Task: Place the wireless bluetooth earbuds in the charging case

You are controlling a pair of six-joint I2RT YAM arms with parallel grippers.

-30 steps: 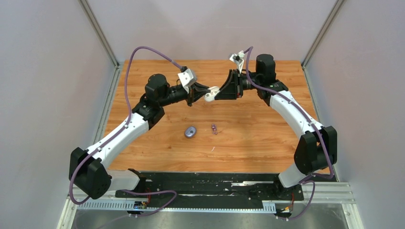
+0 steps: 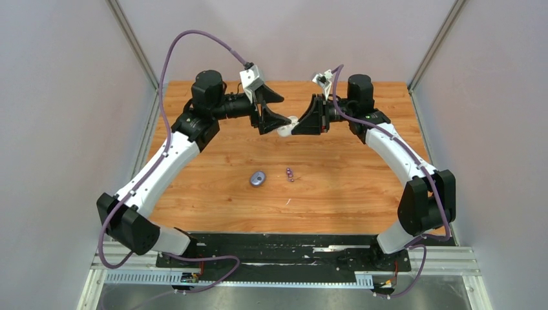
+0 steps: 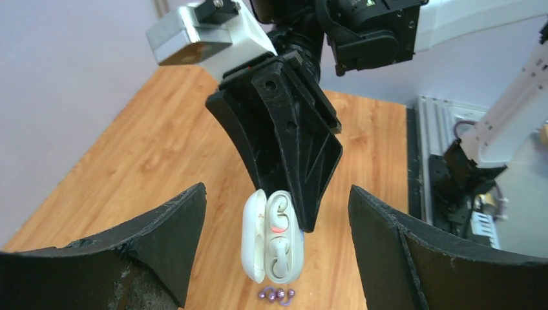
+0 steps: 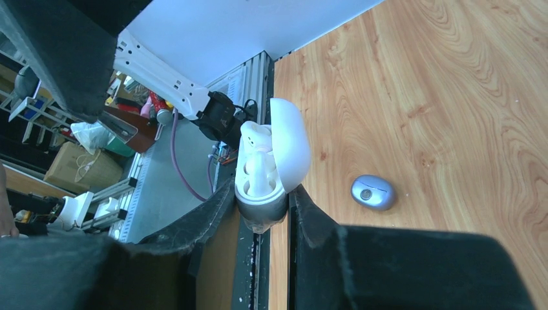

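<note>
The white charging case (image 3: 252, 239) is held up off the table, its lid swung open and its slots facing my left gripper. A white earbud (image 4: 258, 171) shows inside it; whether both slots are filled, I cannot tell. Gripping the case by its end, my right gripper (image 2: 296, 128) is shut on it. My left gripper (image 2: 285, 110) stands wide open close by, and nothing is between its fingers. In the right wrist view, the dark left fingers (image 4: 68, 58) show at upper left, apart from the case.
A grey-blue oval object (image 2: 258, 178) lies on the wooden table (image 2: 220, 210). To its right is a small cluster of purple beads (image 2: 289, 174). Bare table surrounds both. Purple cables (image 2: 169, 84) run along both arms.
My left gripper has opened from nearly shut beside the case and moved slightly up in the top view. The right arm and the case have hardly moved.
</note>
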